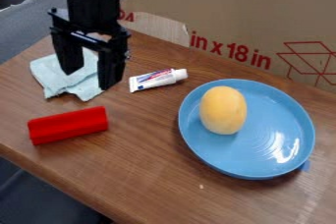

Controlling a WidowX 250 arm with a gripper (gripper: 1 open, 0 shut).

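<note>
My black gripper (pixel 88 55) is at the upper left, open, with its fingers hanging over a folded pale blue cloth (pixel 53 82); I cannot tell whether it touches the cloth. To the right of the cloth lies a white toothpaste tube (pixel 157 80). In front, at the lower left, is a red block (pixel 67 125). A yellow oval object (pixel 222 110) sits on a blue plate (pixel 262 154) at the right.
A cardboard box (pixel 243 22) stands along the back of the wooden table (pixel 171 189). The table's left edge borders a grey and dark area. The front middle of the table is clear.
</note>
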